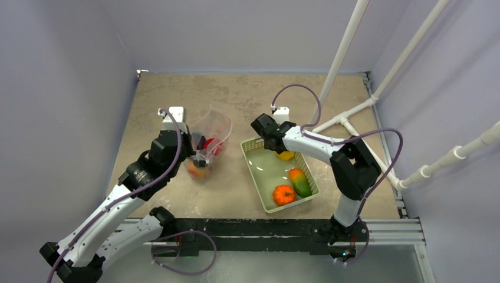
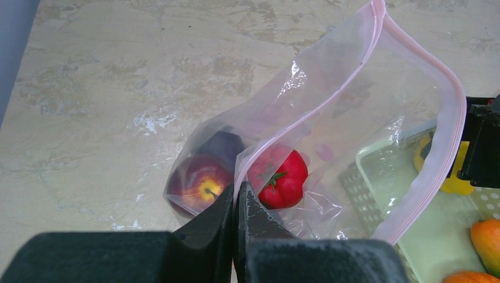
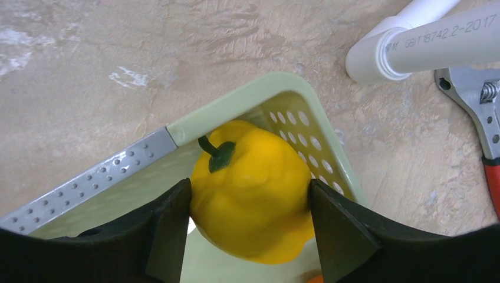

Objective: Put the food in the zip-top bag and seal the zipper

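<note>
The clear zip top bag [image 1: 209,127] holds a red apple [image 2: 194,174], a tomato [image 2: 283,183] and a dark fruit [image 2: 221,144]. My left gripper is shut on the bag's pink zipper edge, with the bag's mouth open. In the right wrist view, my right gripper is shut on a yellow pepper [image 3: 253,171] at a back corner of the green basket [image 1: 262,177]. A mango [image 1: 301,184] and an orange pumpkin [image 1: 283,196] also lie in the basket.
White pipes [image 1: 359,109] stand along the right and back right. A wrench [image 3: 471,100] lies beside them, right of the basket. The tabletop [image 1: 165,88] is clear behind the bag.
</note>
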